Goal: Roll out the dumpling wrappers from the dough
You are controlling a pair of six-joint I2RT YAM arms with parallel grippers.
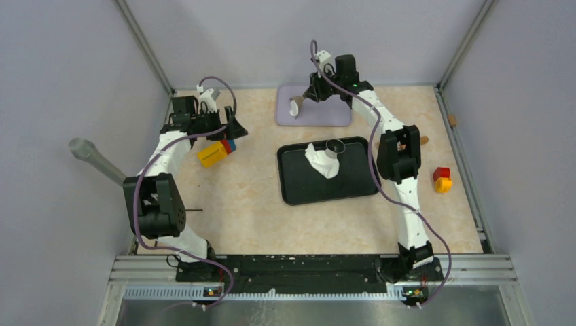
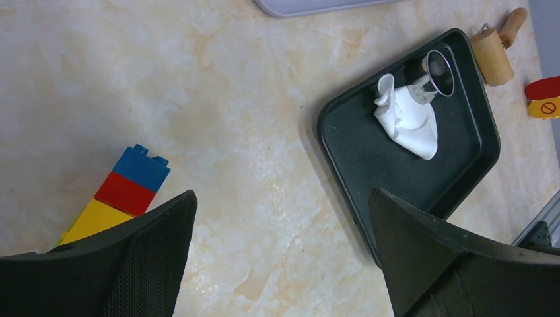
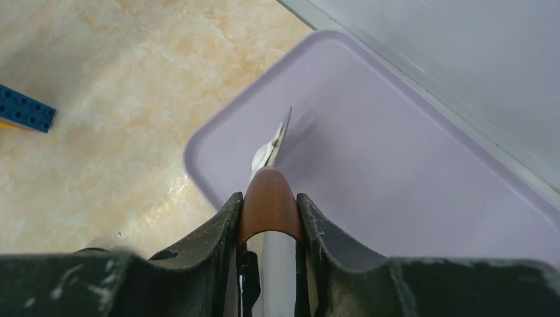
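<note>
In the top view, my right gripper (image 1: pixel 311 94) is over the lilac board (image 1: pixel 333 117), shut on the brown handle (image 3: pixel 269 205) of a spatula. The spatula's thin metal blade (image 3: pixel 285 129) points down towards the board, steeply tilted, with a white piece of dough (image 3: pixel 261 157) on one face. Whether the blade touches the board cannot be told. A sheet of white dough (image 2: pixel 409 125) lies in the black tray (image 2: pixel 347 135) beside a shiny round metal cutter (image 2: pixel 436 74). My left gripper is open and empty, above the table.
Blue, red and yellow bricks (image 2: pixel 125 185) lie under the left gripper. A wooden rolling pin (image 2: pixel 492 56) rests right of the tray, partly hidden by the right arm in the top view. Red and yellow blocks (image 1: pixel 442 180) sit far right. Bare table lies left of the tray.
</note>
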